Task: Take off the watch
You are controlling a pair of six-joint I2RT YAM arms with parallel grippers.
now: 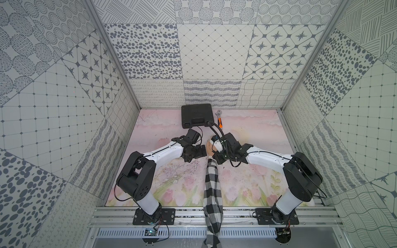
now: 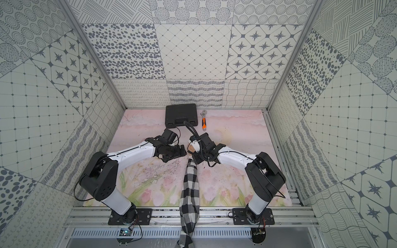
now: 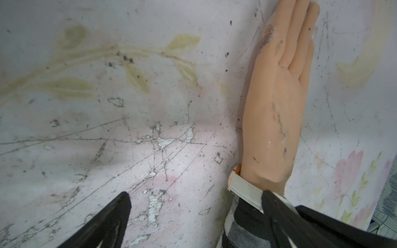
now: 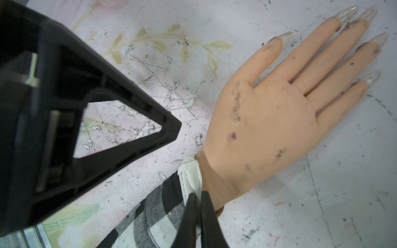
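A mannequin hand [image 4: 268, 124] lies on the table, palm up in the right wrist view, its forearm in a checked sleeve [image 1: 213, 186]. At its wrist is a pale strap [image 4: 189, 173], probably the watch band; the watch face is hidden. My right gripper is shut at the strap; whether the strap is caught between its fingertips is hard to tell. My left gripper stands open beside the wrist, with nothing between its fingers, one finger near the strap [image 3: 244, 186].
A black case [image 1: 196, 111] and an orange-handled adjustable wrench [image 2: 203, 121] lie at the back of the table [image 1: 256, 128]. Both sides of the table are clear. The checked sleeve runs over the front edge between the arm bases.
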